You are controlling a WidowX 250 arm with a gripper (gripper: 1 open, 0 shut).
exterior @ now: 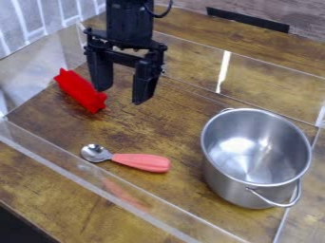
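Observation:
My gripper (124, 76) hangs over the upper middle of the wooden table, black, with its two fingers apart and nothing seen between them. A red object (82, 92) lies left of it, by the clear side wall. A spoon with a pink handle (140, 161) lies in the lower middle. A steel pot (250, 150) stands on the right.
Clear walls edge the work area at the left and front, and a pale strip (223, 71) is at the upper right. The middle of the table (172, 119) is bare.

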